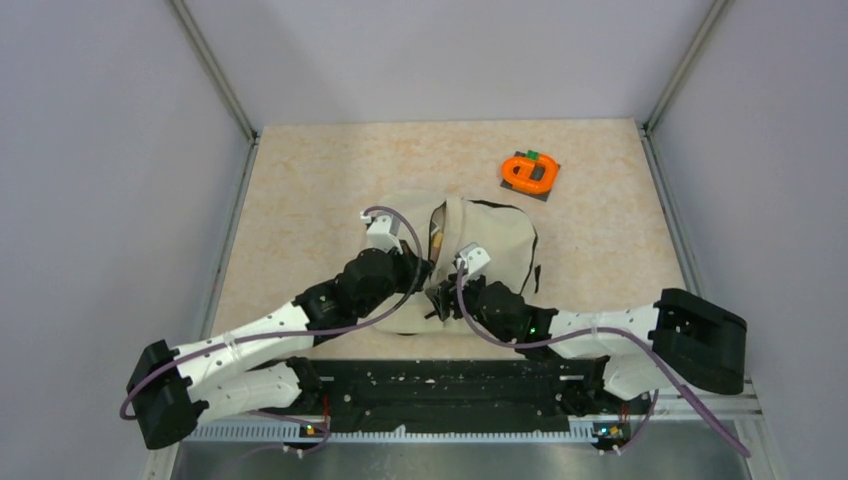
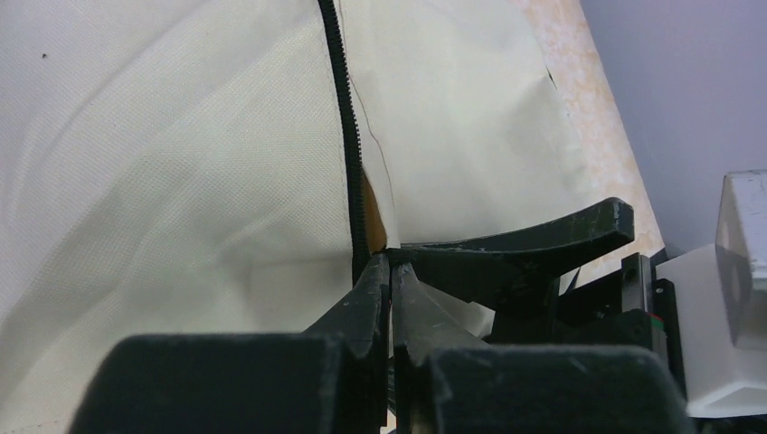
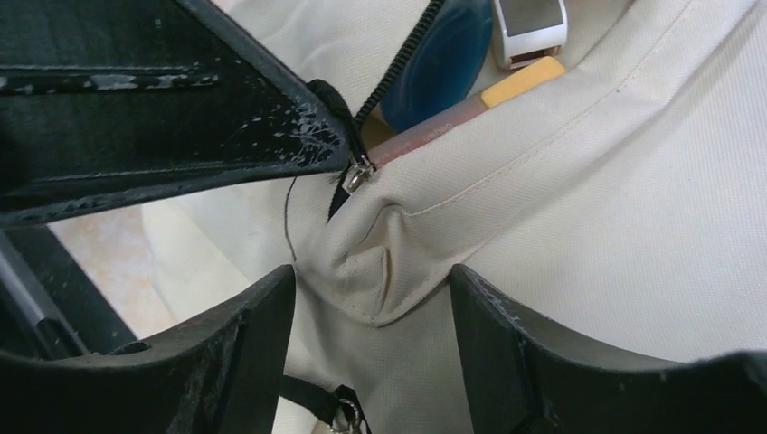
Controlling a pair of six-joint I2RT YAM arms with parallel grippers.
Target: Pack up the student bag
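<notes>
The cream bag [image 1: 500, 230] lies on the table with its black zip [image 2: 342, 90] open along a slit, showing a blue item [image 3: 434, 59], a silver-white item [image 3: 529, 27] and an orange-tipped stick [image 3: 516, 86]. My left gripper is shut at the zip, its tips by the slit; whether fabric is between them is unclear. My right gripper is low at the bag's near part, fingers apart over bunched fabric below a zip pull [image 3: 360, 172]. In the right wrist view the left gripper's dark finger reaches that pull.
An orange object [image 1: 540, 175] on a dark square lies at the back right of the table. The table is otherwise clear at the back and left. The two arms are close together over the bag.
</notes>
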